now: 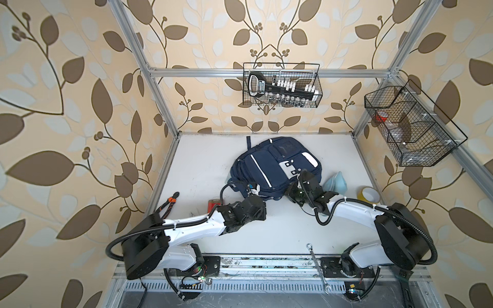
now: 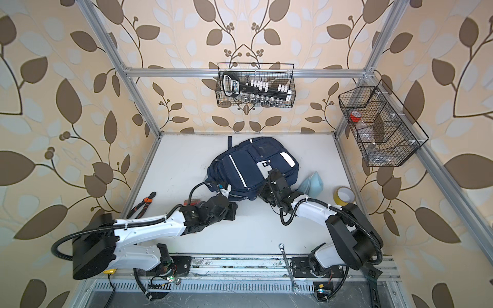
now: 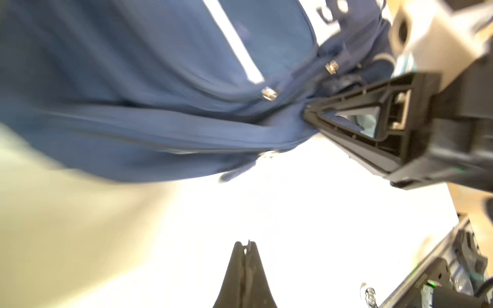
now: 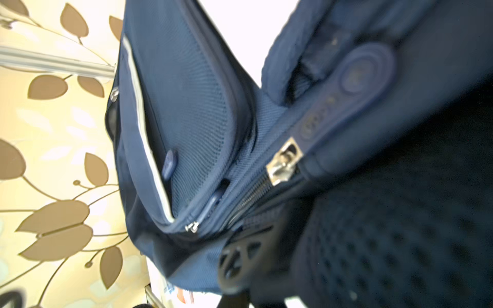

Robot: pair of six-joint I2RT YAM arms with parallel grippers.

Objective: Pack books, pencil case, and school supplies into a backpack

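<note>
The navy backpack (image 1: 274,161) lies on the white table. Below its front edge, my left gripper is shut, its fingertips meeting with nothing between them. A zipper slider (image 3: 268,153) and its dangling pull (image 3: 233,173) are at the lower seam, clear of those fingers. My right gripper reaches the bag's edge further right; whether its fingers are closed on fabric is hidden. In the right wrist view, a large rubber zipper pull (image 4: 344,92) with a metal slider (image 4: 284,161) lies along the bag, near a black buckle (image 4: 241,264).
A light blue item (image 1: 336,183) and a yellow tape roll (image 1: 368,195) stand at the right. Pliers (image 1: 168,203) lie at the left, with a red item (image 1: 213,204) beside my left arm. Wire baskets (image 1: 281,97) hang behind. At the front middle of the table lies a long, thin metal tool.
</note>
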